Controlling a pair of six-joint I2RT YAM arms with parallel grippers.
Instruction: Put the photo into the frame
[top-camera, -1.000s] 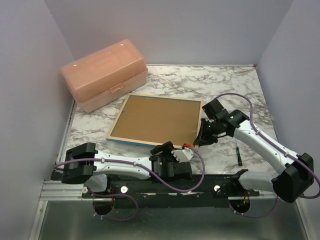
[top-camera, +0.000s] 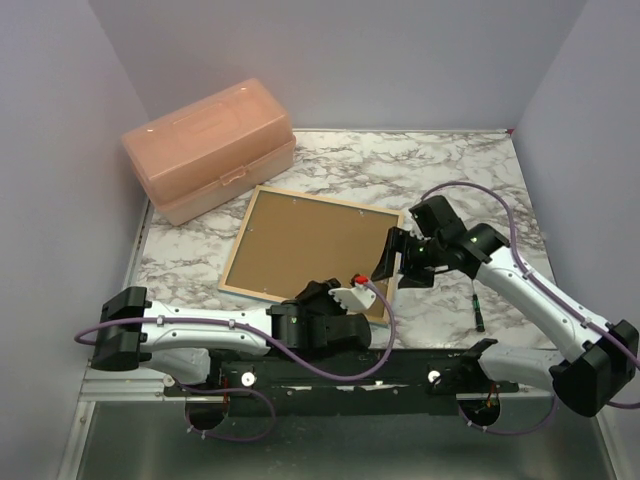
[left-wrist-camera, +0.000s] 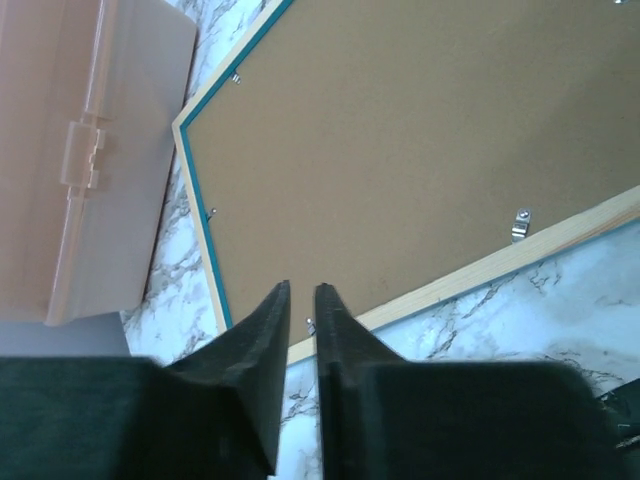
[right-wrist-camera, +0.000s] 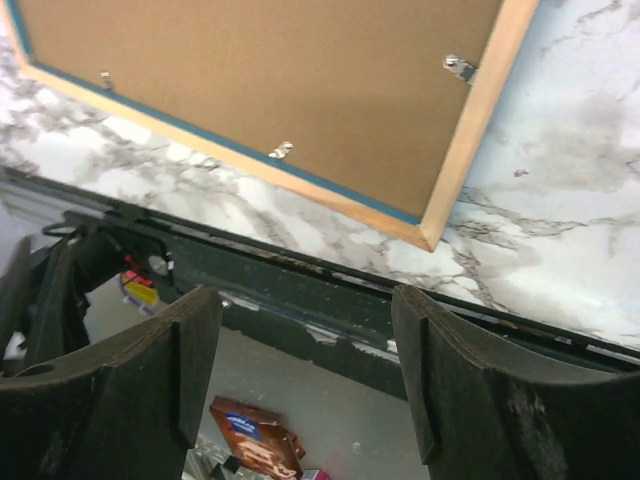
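The picture frame (top-camera: 310, 235) lies back side up on the marble table, showing its brown backing (right-wrist-camera: 250, 70), small metal clips (left-wrist-camera: 520, 225) and a wooden border with teal edge. My left gripper is over the frame's near side; its fingertips sit close together with a narrow gap and nothing visible between them. My right gripper is open beside the frame's right near corner, its fingers wide apart with nothing between them. No photo can be made out.
A pink lidded box (top-camera: 205, 150) stands at the back left, close to the frame. A dark tool (top-camera: 478, 315) lies at the right. Marble table (top-camera: 460, 160) is clear at the back right. Walls bound the sides and back.
The left arm has moved a little left. The right gripper has opened wider, and the frame has turned slightly, its near left end shifting right.
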